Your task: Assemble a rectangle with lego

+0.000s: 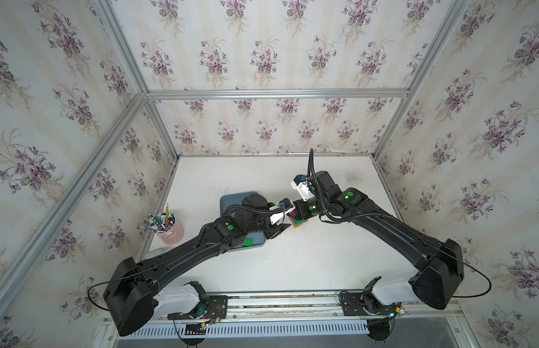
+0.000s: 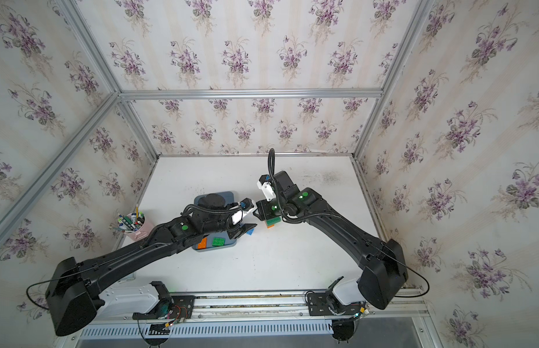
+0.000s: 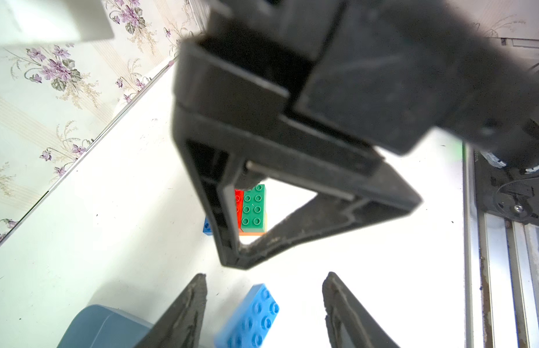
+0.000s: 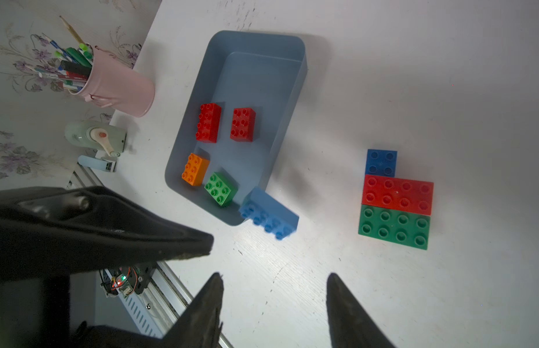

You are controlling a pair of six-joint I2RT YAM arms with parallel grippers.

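Observation:
A blue brick [image 4: 268, 213] is blurred and seems to hang in mid-air, touched by no finger I can see. In the top right view the blue brick [image 2: 249, 231] shows below my left gripper. My left gripper has its fingers apart, with a gap around the brick as seen past them. My right gripper faces it closely; bare table shows between its separated fingertips. On the table is the build: a green brick [image 4: 394, 226], a red brick [image 4: 398, 194] and a small dark blue brick [image 4: 380, 162]. Orange [image 3: 252, 233] peeks out below.
A blue-grey tray [image 4: 292, 49] holds two red bricks [image 4: 242, 124], an orange brick [image 4: 195, 169] and a green brick [image 4: 221, 188]. Left of it stands a pink pen cup [image 4: 127, 87]. The table right of the build is clear.

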